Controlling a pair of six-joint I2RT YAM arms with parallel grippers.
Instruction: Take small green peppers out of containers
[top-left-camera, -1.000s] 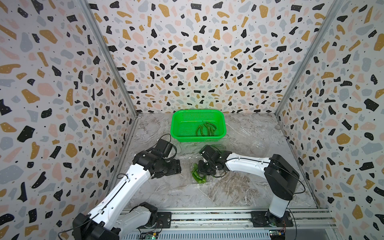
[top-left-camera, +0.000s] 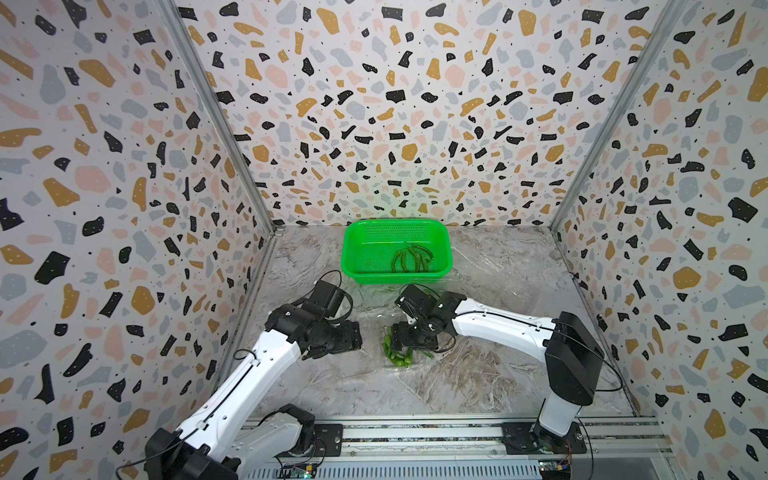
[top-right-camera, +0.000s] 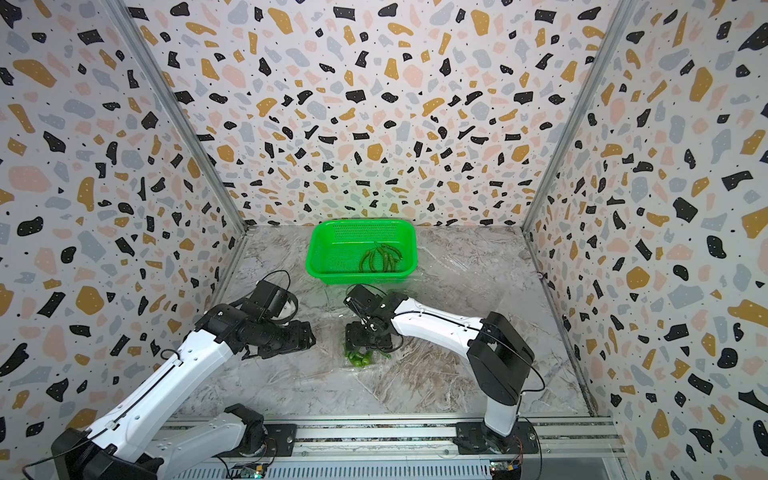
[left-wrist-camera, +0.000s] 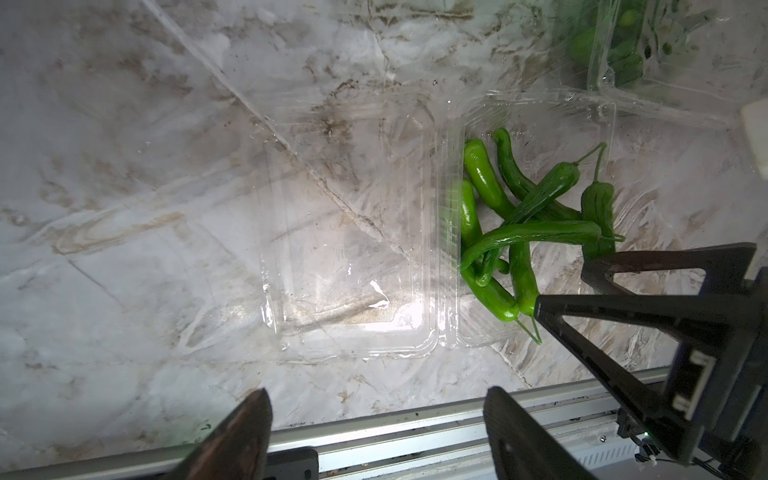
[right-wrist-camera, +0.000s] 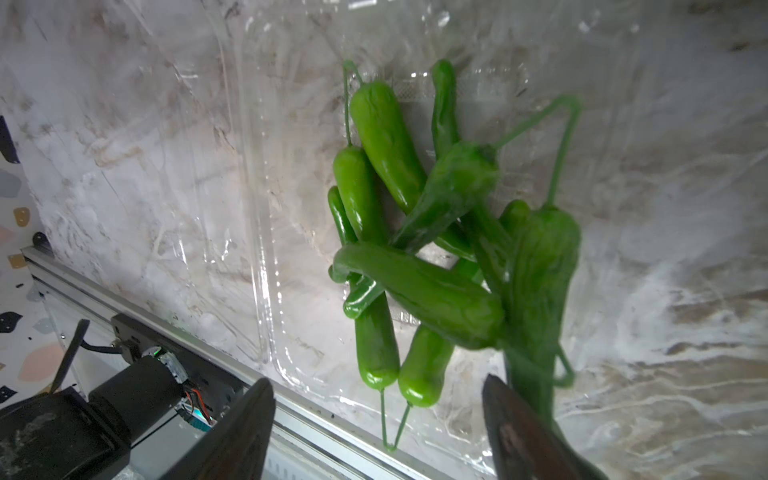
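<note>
Several small green peppers (left-wrist-camera: 512, 232) lie crossed over one another in the right half of an open clear plastic container (left-wrist-camera: 352, 240); its other half is empty. In the right wrist view one pepper (right-wrist-camera: 544, 256) stands at the right of the pile, its lower part in front of or close by one finger. My right gripper is open above the pile, and no pepper is seen gripped. To the left of the container, my left gripper has its fingers wide apart over bare table, with nothing between them.
A green basket (top-left-camera: 396, 279) with several peppers (top-left-camera: 412, 257) inside stands at the back. Clear plastic (left-wrist-camera: 604, 48) with green showing through lies behind the container. The grippers are close together; the table is clear at far left and right.
My right gripper has shifted slightly over the peppers. A pepper end now shows to its right, unseen about a second ago. The left arm has hardly moved.
</note>
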